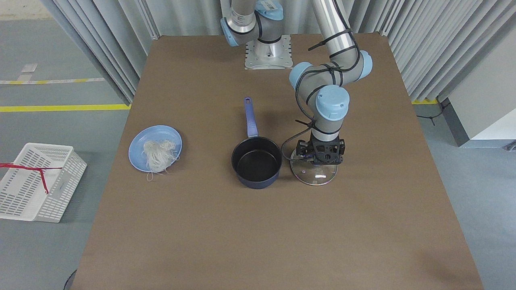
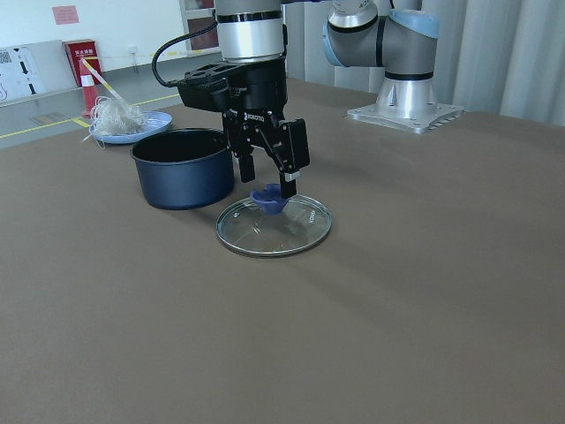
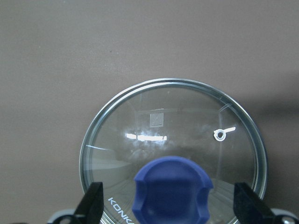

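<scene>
A glass lid (image 1: 314,176) with a blue knob (image 3: 170,191) lies on the brown table (image 1: 271,227) beside a dark blue saucepan (image 1: 256,164) with a long blue handle (image 1: 250,116). My gripper (image 2: 269,177) is over the lid, open, with its two black fingers either side of the knob and slightly above or around it; in the wrist view clear space shows between each finger and the knob.
A blue plate (image 1: 138,154) with white stringy material (image 1: 159,154) lies at the left. My own arm (image 1: 266,48) stands at the back. The table's front is clear. A white basket (image 1: 63,188) is on the floor.
</scene>
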